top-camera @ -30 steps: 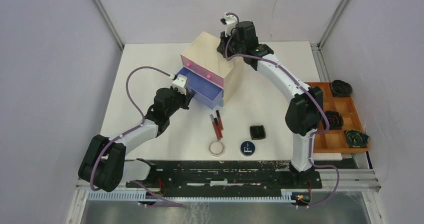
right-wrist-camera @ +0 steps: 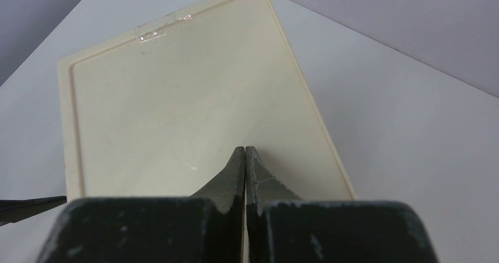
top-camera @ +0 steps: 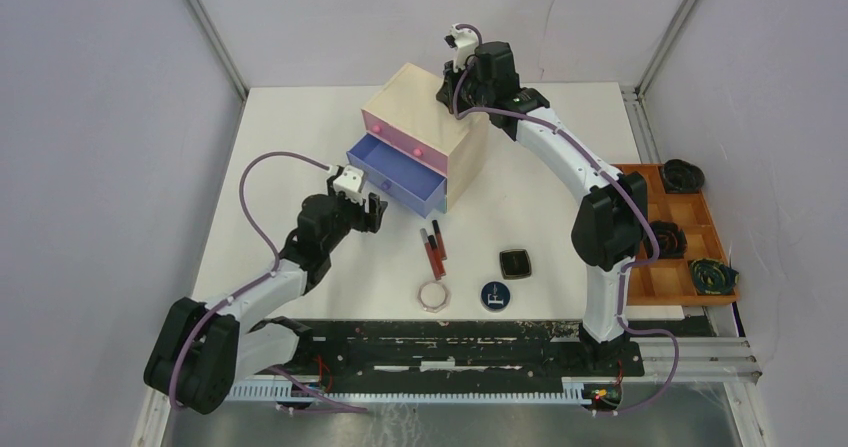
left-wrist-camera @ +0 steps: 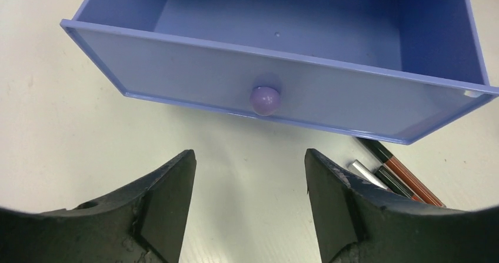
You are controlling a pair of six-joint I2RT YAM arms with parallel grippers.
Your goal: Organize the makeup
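Note:
A cream cabinet point(top-camera: 425, 102) stands at the back, its pink upper drawer point(top-camera: 404, 145) closed and its blue lower drawer point(top-camera: 436, 195) pulled out. That drawer looks empty. In front of its round knob point(left-wrist-camera: 265, 100) my left gripper is open, apart from it, with nothing between the fingers. My right gripper is shut, its tips at the cabinet's top panel point(right-wrist-camera: 194, 104); nothing shows between them. On the table lie several red-and-black makeup sticks point(top-camera: 434, 253), a black square compact point(top-camera: 515, 263), a dark round compact point(top-camera: 495, 296) and a pale ring-shaped case point(top-camera: 433, 296).
At the right, a wooden compartment tray point(top-camera: 655, 285) holds dark coiled items. The sticks lie just in front of the open drawer's right end. Bare table point(top-camera: 270, 132) shows left of the cabinet, and the front left is also clear.
My left gripper has drawn back from the blue drawer toward the front left, and its fingers have opened. The drawer has stayed out. My right arm has barely shifted on the cabinet.

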